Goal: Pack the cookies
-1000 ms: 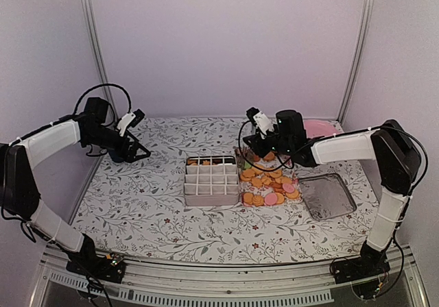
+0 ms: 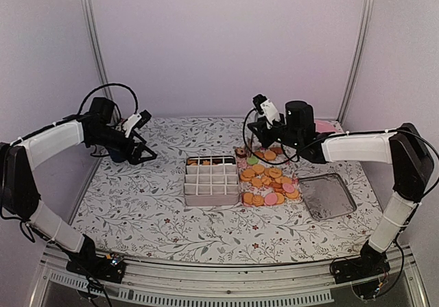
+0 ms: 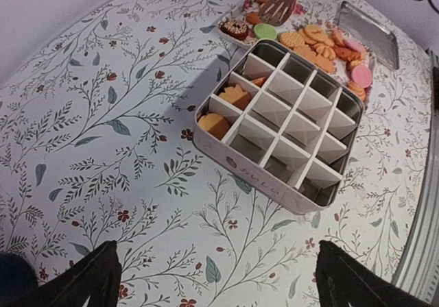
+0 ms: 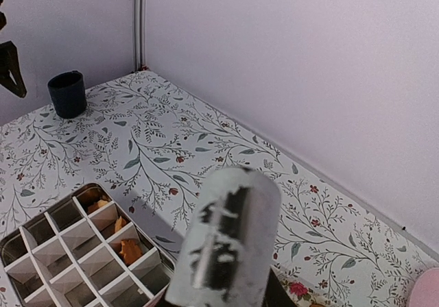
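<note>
The divided box stands mid-table. Orange-brown cookies lie in several compartments along one side, while the others in view look empty. To its right, loose cookies cover a flat tray, with a green cookie and a dark round cookie at one end. My right gripper, above the far end of those cookies, is shut on a metal slotted spatula; whether a cookie rests on it I cannot tell. Left of the box, my left gripper hangs open and empty.
An empty metal tray lies at the right, with a pink plate behind it. A dark cup stands at the far left. The table's front and back middle are clear.
My right gripper has risen and shifted slightly right, lifting the spatula off the far cookies, so the green cookie shows more clearly. The left gripper has moved a little to the right.
</note>
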